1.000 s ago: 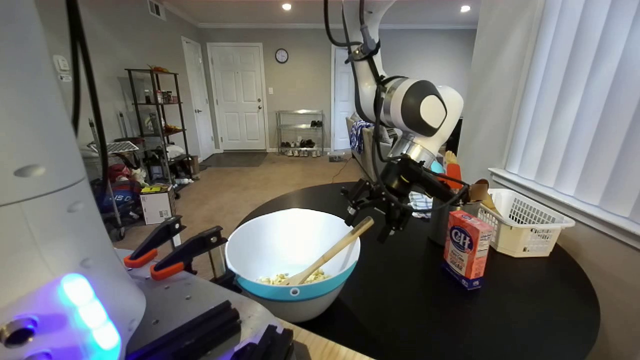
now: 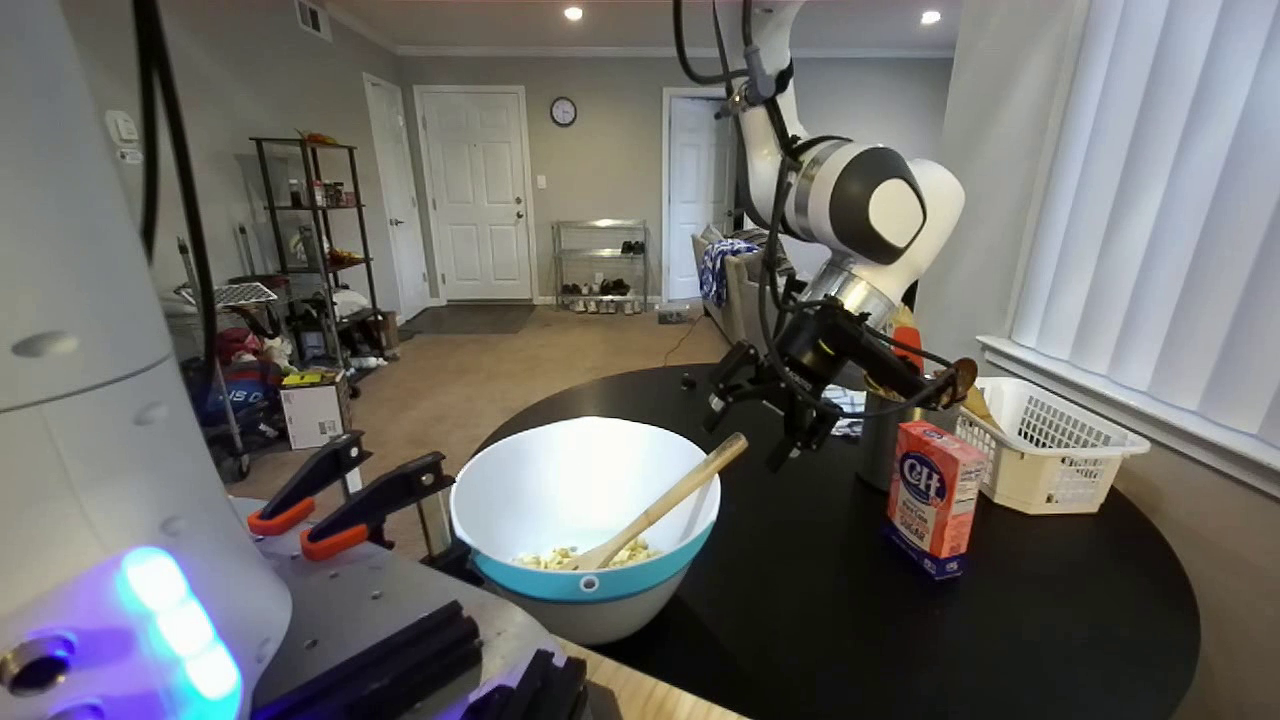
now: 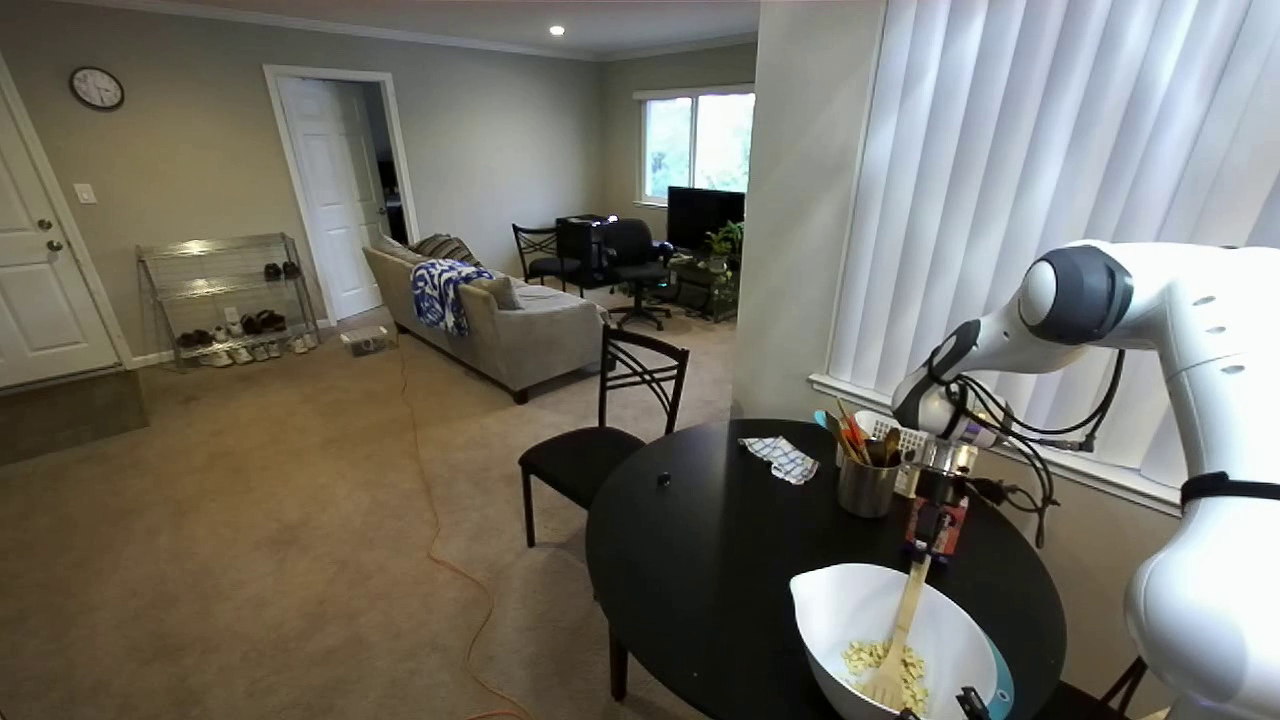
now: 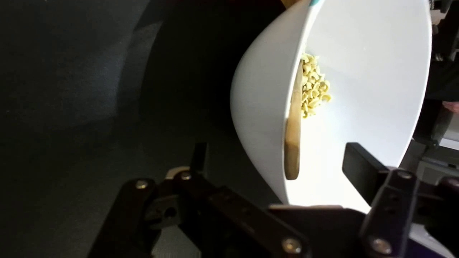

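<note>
A white bowl with a teal band point(image 2: 584, 492) stands on the black table, and pale pasta pieces point(image 3: 900, 667) lie in its bottom. Leaning on the bowl's rim is a wooden spoon point(image 2: 659, 505), its handle end sticking out past the edge and its head among the pasta. My gripper point(image 2: 746, 418) hangs above the table beside the bowl, apart from the spoon handle. In the wrist view, the gripper is open; the handle end point(image 4: 292, 159) shows between the spread fingers but farther off, untouched.
A pink sugar box point(image 2: 935, 494) stands on the table near a metal utensil holder point(image 3: 866, 486). Behind them is a white plastic basket point(image 2: 1056, 446). A checked cloth point(image 3: 782, 458) lies farther back. The table's far left part is clear.
The arm and gripper have moved a little to the right in exterior view 1, away from the spoon's handle end. Bowl, spoon and box stay put.
</note>
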